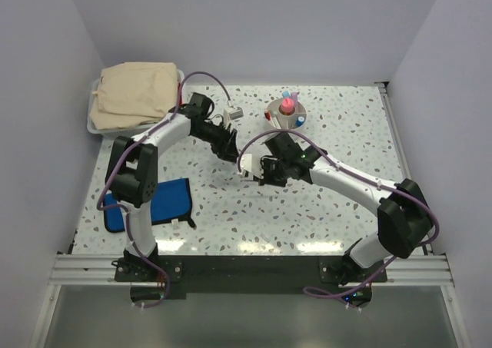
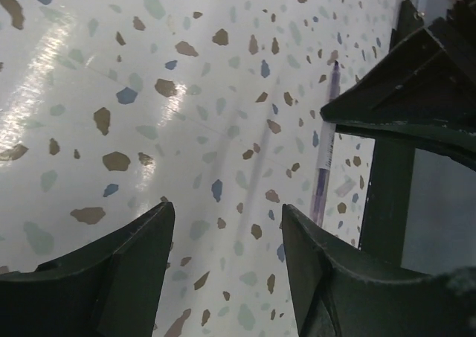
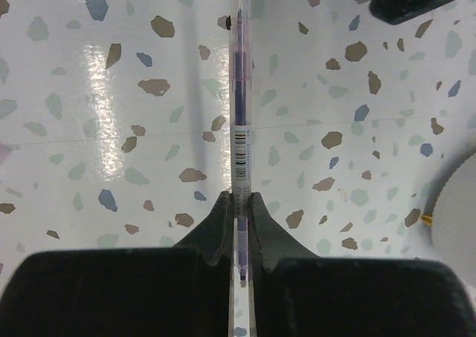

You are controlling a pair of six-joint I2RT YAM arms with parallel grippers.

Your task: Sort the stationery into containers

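A slim clear pen with a purple core and a barcode label (image 3: 240, 151) is pinched near one end by my right gripper, which is shut on it. In the left wrist view that pen (image 2: 325, 147) runs out from the dark right fingers, to the right of my left gripper. The left gripper is open, with only bare speckled table between its fingers. From above, the left gripper (image 1: 230, 156) is close to the pen's free side. A white round container (image 1: 298, 111) holding several coloured items stands behind the right gripper (image 1: 265, 179).
At the back left, a white basket (image 1: 94, 117) has folded beige cloth (image 1: 138, 91) on it. A blue pouch (image 1: 171, 200) with dark edging lies at the left, partly under the left arm. The right side and front middle of the table are clear.
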